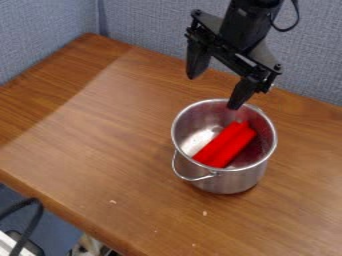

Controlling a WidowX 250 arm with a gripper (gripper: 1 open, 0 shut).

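A steel pot (187,135) with a wire handle stands on the wooden table at centre right. Inside it a red oblong object (226,143) lies diagonally. My black gripper (218,82) is open above the pot, toward its back, with nothing visible between its fingers.
The wooden table (87,130) is clear to the left and front of the pot. A grey wall (134,25) runs along the back. Dark cables and a fitting sit at the lower left corner.
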